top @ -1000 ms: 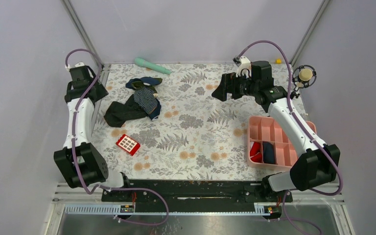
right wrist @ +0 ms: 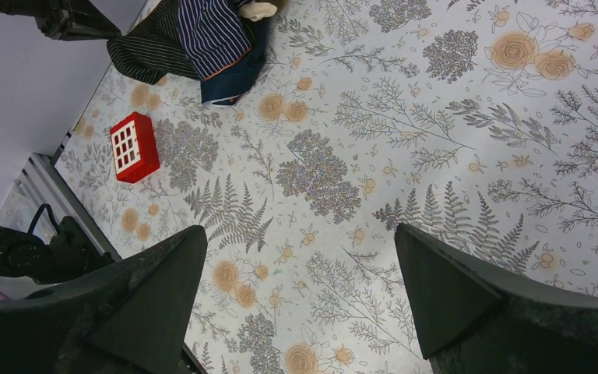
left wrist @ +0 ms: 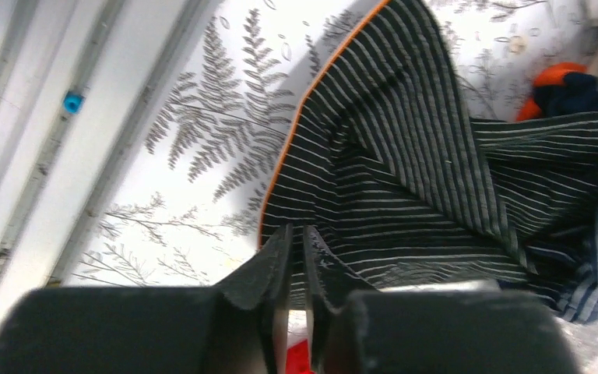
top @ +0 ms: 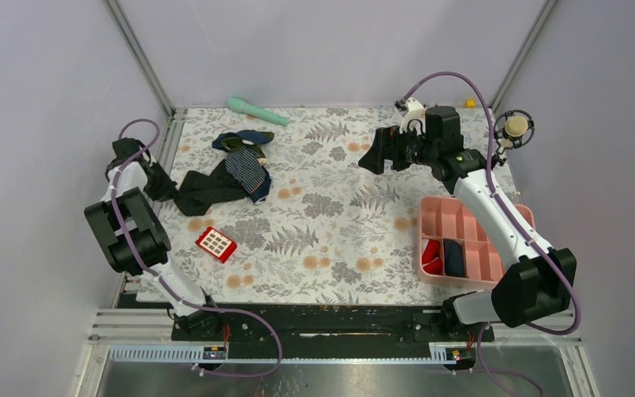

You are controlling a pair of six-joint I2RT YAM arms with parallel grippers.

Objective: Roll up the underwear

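A crumpled pile of dark striped underwear [top: 208, 192] lies on the left of the floral table, with navy, olive and orange-edged pieces. My left gripper [top: 166, 189] is low at the pile's left end; in the left wrist view its fingertips [left wrist: 284, 241] sit close together at the orange-edged border of the striped cloth [left wrist: 405, 195]. Whether cloth is between them is unclear. My right gripper [top: 372, 161] stands open above the table's right half, away from the pile, with nothing between its fingers.
A red gridded block [top: 216, 244] lies front left, a mint cylinder [top: 256, 111] at the back. A pink compartment box [top: 479, 265] with red and dark items occupies the front right. The middle of the table is clear.
My left gripper has come down from the back left edge toward the viewer, to the left end of the underwear. The pile and right arm are essentially still.
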